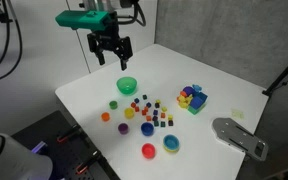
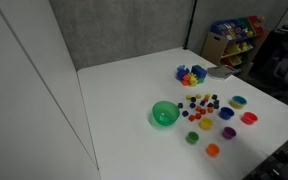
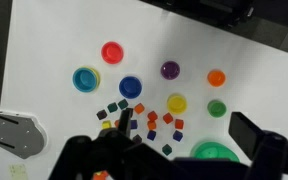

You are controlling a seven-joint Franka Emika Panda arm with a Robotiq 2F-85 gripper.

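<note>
High over the white table, my gripper stands open, its two fingers well apart and nothing between them. Below it lies a green bowl, whose near part is cut off by a finger in the wrist view. Small round cups are spread over the table: red, blue, purple, orange, yellow, green and a teal one with a yellow rim. Several small coloured cubes lie scattered among them, clear of the gripper.
A heap of larger coloured blocks, with blue among them, sits toward the back. A grey flat holder lies at the table's right edge. Shelves with bins stand beyond. The table's left side in exterior view 2 is bare.
</note>
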